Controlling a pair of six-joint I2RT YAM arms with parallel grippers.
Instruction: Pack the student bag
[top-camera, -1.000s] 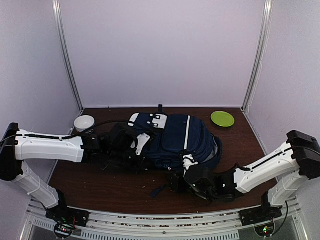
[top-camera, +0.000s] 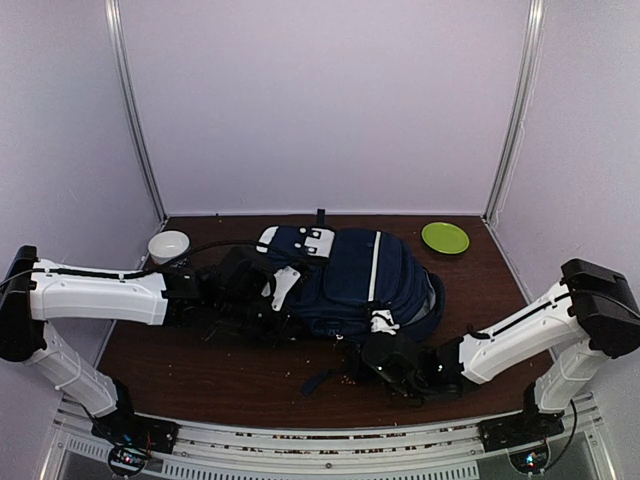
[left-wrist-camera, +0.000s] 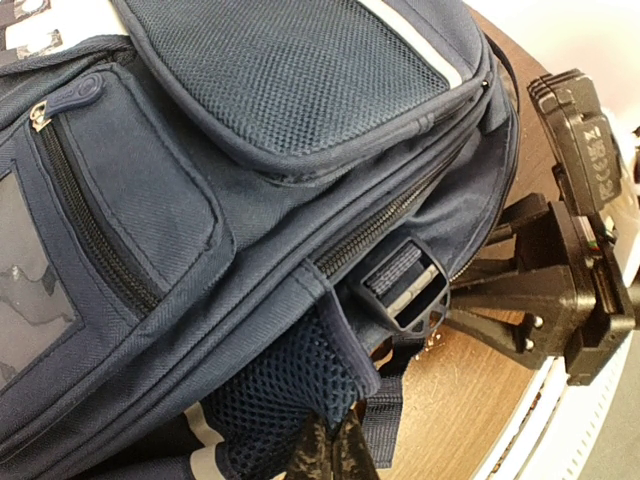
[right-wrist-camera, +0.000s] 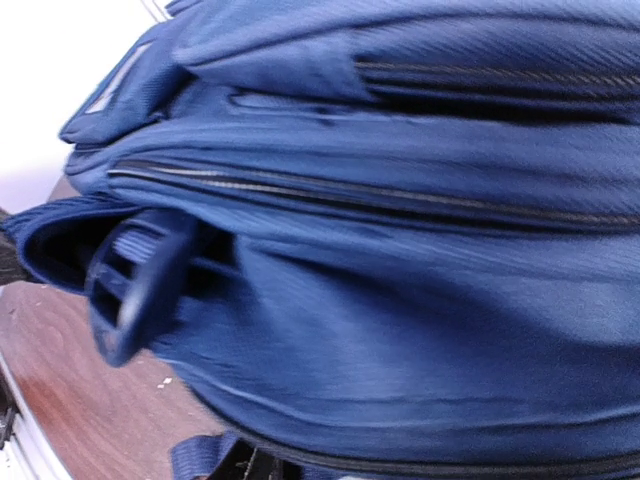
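Note:
The navy backpack (top-camera: 350, 268) lies on the table with its side toward me. At its near side, my left gripper is shut on the edge of the mesh side pocket; in the right wrist view this edge is drawn out toward the left fingertips at the left border. My right gripper stands open near the black strap buckle (left-wrist-camera: 405, 287), beside the main zipper (left-wrist-camera: 390, 225). Whether a finger touches the buckle I cannot tell. In the right wrist view the bag's side fills most of the picture, and little of the right fingers shows.
A white bowl (top-camera: 168, 246) stands at the back left, and a green plate (top-camera: 445, 238) at the back right. A loose strap (top-camera: 318, 381) reaches over the table in front of the bag. Bare tabletop (top-camera: 220, 385) lies along the front.
The right arm shifted a little left along the bag's near side. The left arm and the bag look unmoved.

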